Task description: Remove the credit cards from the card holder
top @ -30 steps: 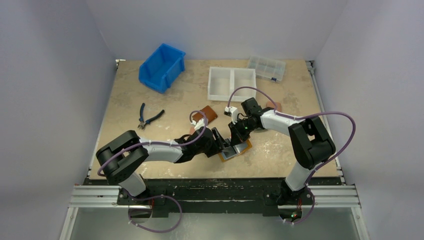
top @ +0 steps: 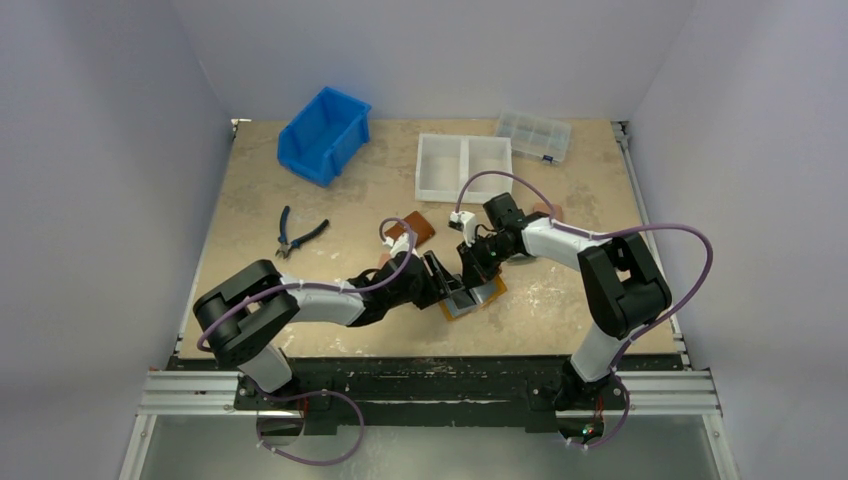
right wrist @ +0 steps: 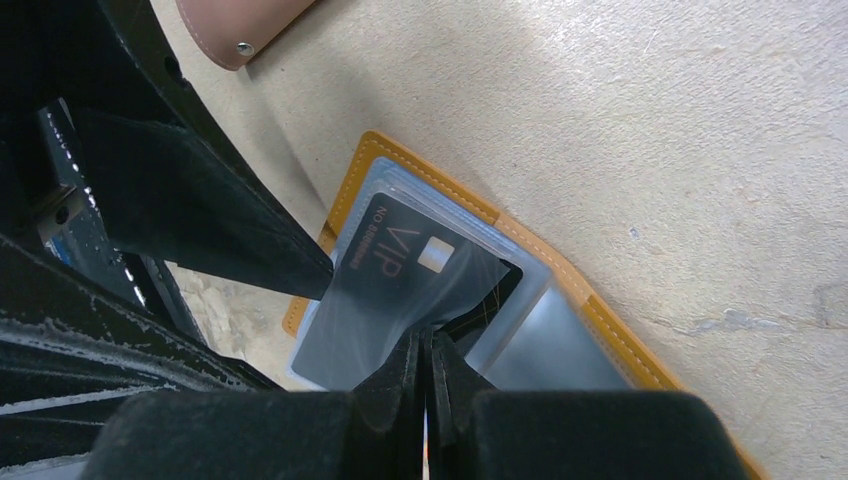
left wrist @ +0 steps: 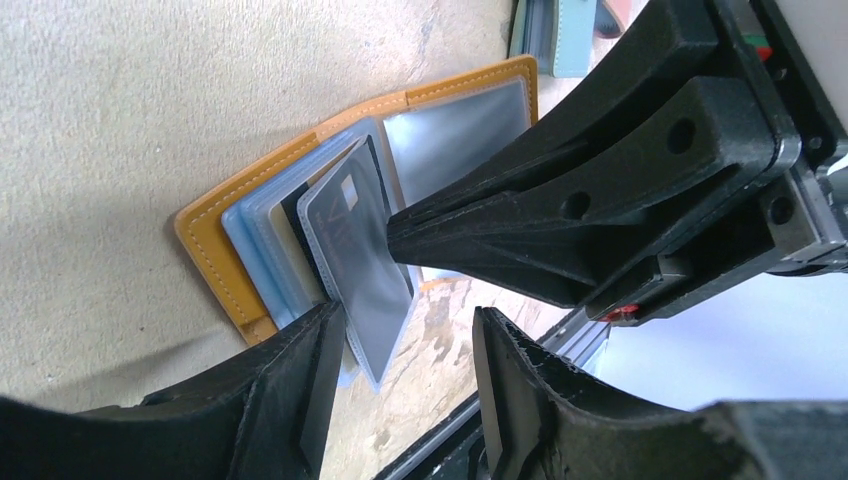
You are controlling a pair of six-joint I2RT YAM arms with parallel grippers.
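The tan-edged card holder [left wrist: 215,240] lies open on the table, a stack of cards in clear sleeves inside, topped by a dark VIP card [left wrist: 355,260] [right wrist: 390,280]. My left gripper [top: 440,280] is at the stack's edge, its fingers apart, one touching the top card's near edge. My right gripper [top: 475,265] is shut with its tips down on the cards; whether it pinches anything is hidden. In the left wrist view its black tip presses beside the VIP card.
A brown case [top: 410,230], pliers [top: 300,236], a blue bin [top: 322,140], a white divided tray [top: 440,165] and a clear box [top: 530,135] stand around. The table's left part is mostly clear.
My left gripper has shifted slightly right and up over the holder. My right gripper has barely moved.
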